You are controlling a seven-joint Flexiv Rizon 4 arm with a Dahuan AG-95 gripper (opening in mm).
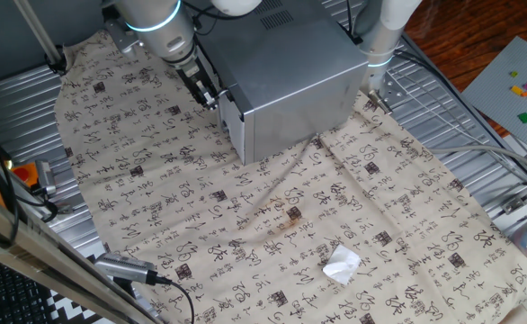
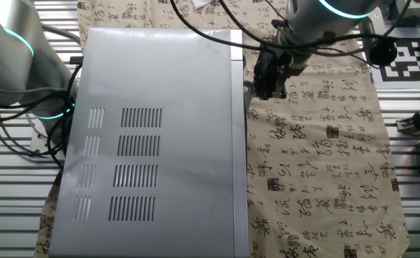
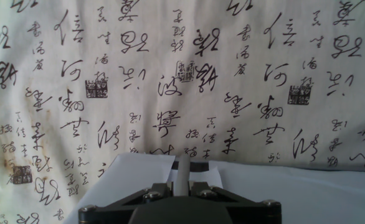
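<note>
A silver box-shaped appliance (image 1: 290, 72) stands on the patterned cloth, its slotted top facing up in the second exterior view. From its front face sticks out a metal handle (image 1: 230, 94). My gripper (image 1: 211, 99) is at this handle, on the front side of the appliance. In the wrist view a grey bar (image 3: 181, 177), which looks like the handle, lies between the closely drawn fingers, and the gripper appears shut on it. The front face (image 3: 307, 193) fills the lower right there. Finger contact is too small to make out from outside.
The cloth (image 1: 174, 180) in front of the appliance is mostly clear. A crumpled white paper (image 1: 342, 265) lies on it. Black cables (image 2: 217, 39) hang around the arm. A camera (image 1: 124, 267) sits at the left edge.
</note>
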